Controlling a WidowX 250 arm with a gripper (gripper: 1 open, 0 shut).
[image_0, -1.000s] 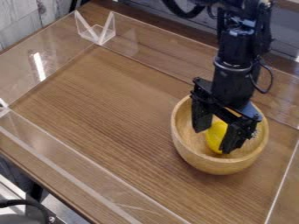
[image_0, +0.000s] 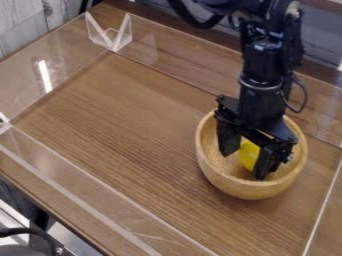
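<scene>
A round tan bowl (image_0: 229, 174) stands on the wooden table at the right. Inside it lies a yellow object (image_0: 247, 155), partly hidden by my black gripper (image_0: 251, 142). The gripper reaches down from above into the bowl, its fingers spread apart around or over the yellow object; whether they touch it cannot be told.
The wooden table (image_0: 107, 130) is bare across the left and front. A clear, faceted plastic piece (image_0: 107, 32) stands at the back left. Dark cables or parts sit at the lower left edge.
The gripper has shifted a little within and above the bowl, and the yellow object shows differently between its fingers. The bowl stays about where it was.
</scene>
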